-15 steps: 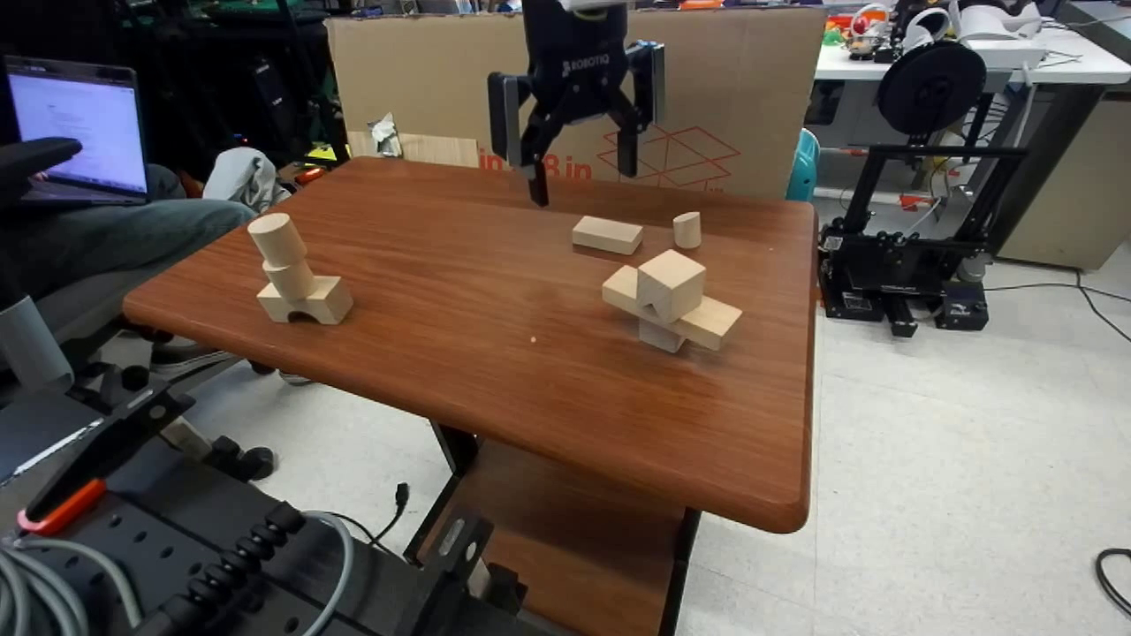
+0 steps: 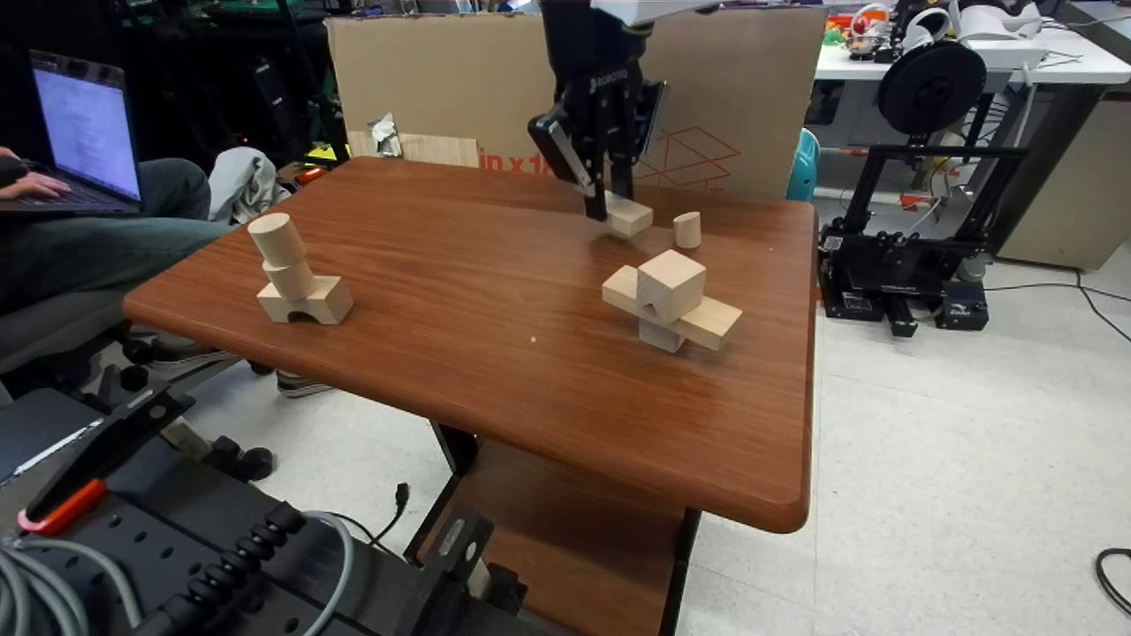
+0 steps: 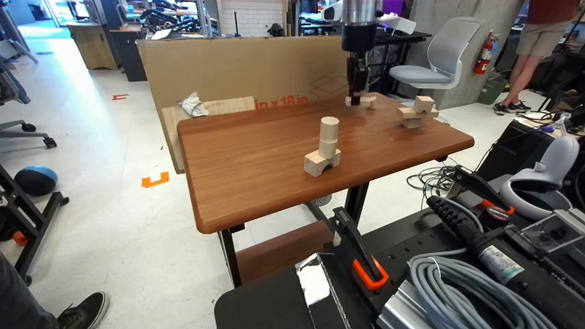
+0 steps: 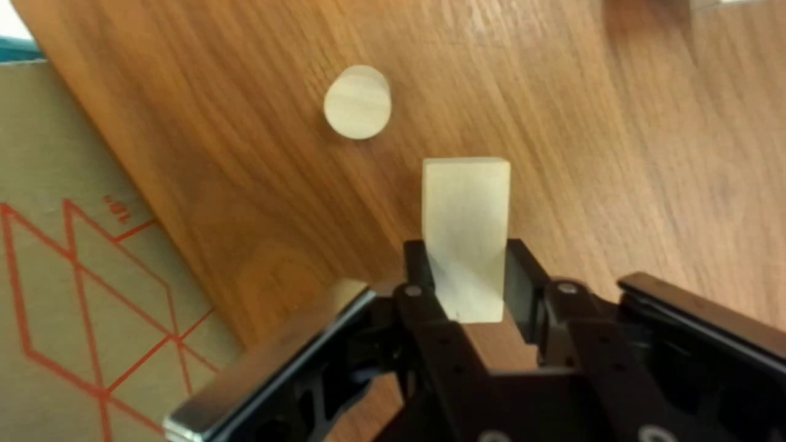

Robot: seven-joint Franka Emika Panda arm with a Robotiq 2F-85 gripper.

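My gripper is shut on a pale rectangular wooden block [image 4: 471,199], one finger against each long side. In exterior view 1 the block [image 2: 630,216] hangs just above the table's far side, partly covered by the fingers. A small wooden cylinder [image 4: 357,102] stands upright beside it, apart from the gripper. Nearer the right edge is a stack with a cube-like notched block [image 2: 672,286] on a crosswise plank [image 2: 711,321], over a small base block [image 2: 660,336]. On the left, two stacked cylinders [image 2: 277,239] stand on an arch block [image 2: 336,301].
The brown table [image 2: 456,286] is bare between the two stacks. A cardboard sheet [image 2: 445,79] rises behind its far edge, close to the gripper. Beyond the right side stands a black 3D printer [image 2: 901,254].
The gripper has come down and turned, and its fingers have closed around the rectangular block. That block has turned and lifted slightly. Both stacks and the lone cylinder are unmoved.
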